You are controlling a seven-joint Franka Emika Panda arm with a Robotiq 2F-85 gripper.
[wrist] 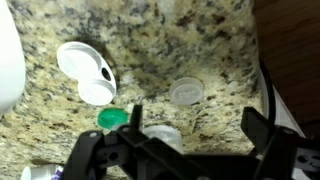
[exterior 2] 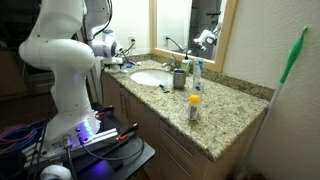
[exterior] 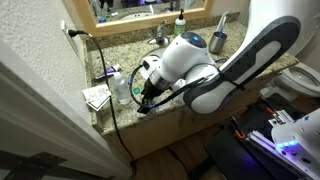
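Observation:
My gripper is open, its dark fingers spread wide along the lower part of the wrist view. Ahead of the gap, a small clear round disc (wrist: 186, 91) lies flat on the speckled counter. Nearer the left finger are a white two-lobed piece (wrist: 86, 72), a green round cap (wrist: 112, 117) and a white round item (wrist: 163, 135) partly covered by the gripper. In exterior view 1 the gripper (exterior: 145, 105) is low over the counter's front left corner, partly hidden by the arm.
A white bottle (exterior: 122, 88) and some papers (exterior: 97, 97) are left of the gripper. Farther along the counter stand a soap bottle (exterior: 179, 24) and a metal cup (exterior: 217, 42). A dark cable (exterior: 112, 105) hangs over the front edge.

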